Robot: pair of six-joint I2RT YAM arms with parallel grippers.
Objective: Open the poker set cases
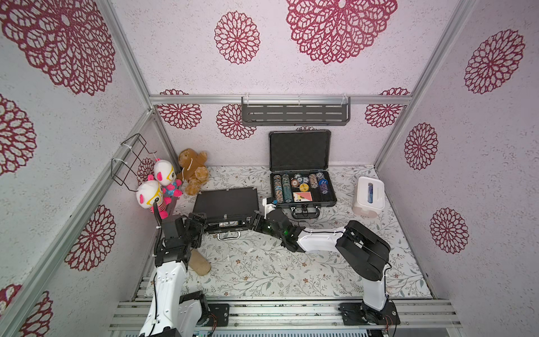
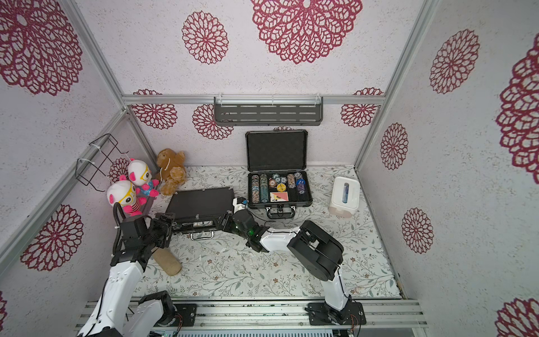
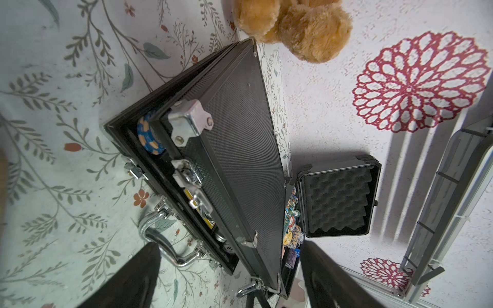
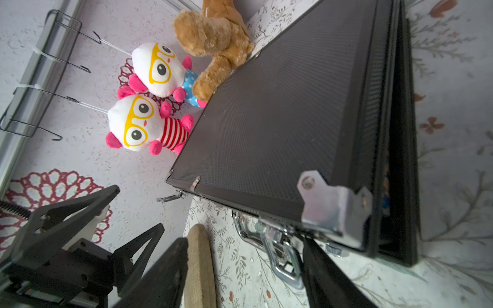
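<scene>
The left poker case (image 1: 227, 202) is black with metal corners and a chrome handle (image 1: 228, 236). Its lid (image 3: 241, 128) is raised a little along the front, and chips (image 3: 149, 134) show in the gap. My left gripper (image 1: 200, 229) is at the case's left front corner; its fingers (image 3: 136, 277) stand apart with nothing gripped. At the right front corner, my right gripper (image 1: 255, 221) also has its fingers (image 4: 172, 272) spread, one close to a hanging metal latch (image 4: 285, 256); contact with the lid is unclear. The second case (image 1: 303, 188) stands fully open behind, chips and cards inside.
Plush toys (image 1: 162, 185) and a brown bear (image 1: 193, 168) sit left of the case. A beige cylinder (image 1: 199, 263) lies near my left arm. A white box (image 1: 369, 196) stands at the right. The front middle of the table is clear.
</scene>
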